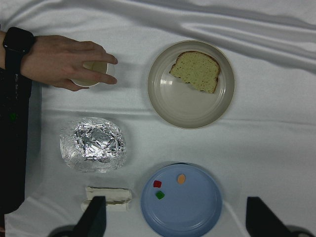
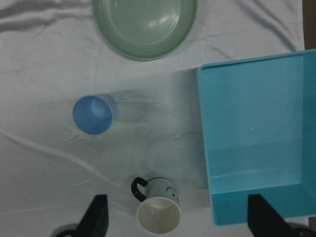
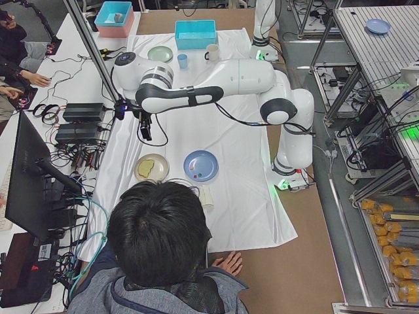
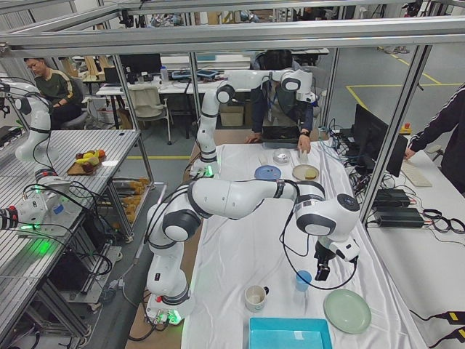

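My left gripper is open above a blue plate (image 1: 180,207) with small red, green and tan pieces. A beige plate (image 1: 163,98) holds a bread slice (image 1: 195,70); a foil-covered dish (image 1: 94,143) and white wrapper (image 1: 108,201) lie left. A person's hand (image 1: 64,59) grips a small cup at upper left. My right gripper is open above the cloth, near a blue cup (image 2: 93,114), a white mug (image 2: 158,215), a teal bin (image 2: 252,123) and a green plate (image 2: 145,27).
In the camera left view a person (image 3: 157,229) leans at the near table end. A monitor (image 3: 29,183) and cables crowd the side desk. The middle of the white cloth (image 4: 254,233) is clear beneath the arms.
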